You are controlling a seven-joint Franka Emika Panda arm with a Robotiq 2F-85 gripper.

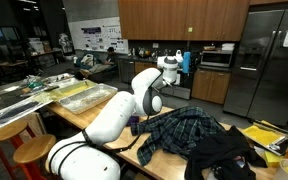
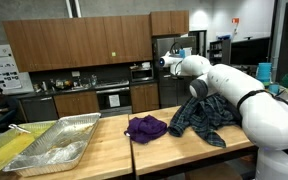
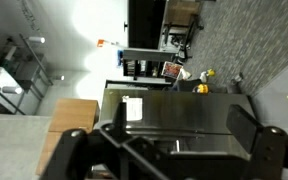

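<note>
High above the wooden table, my gripper stands open, with nothing between its dark fingers in the wrist view. It is well clear of the cloths. A dark plaid cloth lies crumpled across the table, with a black cloth to its right in exterior view 1. The purple cloth sits bunched up beside the plaid one in exterior view 2; in exterior view 1 the arm mostly hides it. Fine detail of the fingertips is too small to see in the exterior views.
Shallow trays stand on the table's far side. Yellow items lie at the right of exterior view 1. Stools stand off the table's left edge. Bare wood shows at the table's front.
</note>
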